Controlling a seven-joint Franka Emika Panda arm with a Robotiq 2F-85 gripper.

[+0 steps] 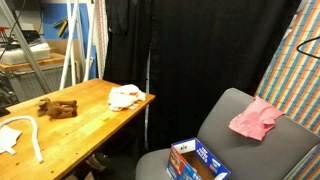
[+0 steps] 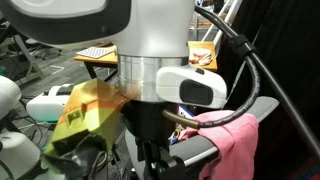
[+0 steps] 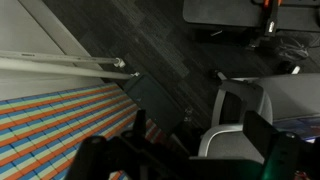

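In the wrist view my gripper stands open at the bottom edge, its dark fingers apart and nothing between them. Beyond them lie dark floor and part of the grey chair. The arm fills much of exterior view 2, close to the camera. Exterior view 1 does not show the arm. There, a blue and red open box sits on the chair seat, and a pink cloth hangs over the backrest. A brown stuffed animal and a pale pink cloth lie on the wooden table.
A white curved tube and a white cloth lie near the table's left side. Black curtain hangs behind. Striped fabric covers the wrist view's lower left, with a pale pole above it.
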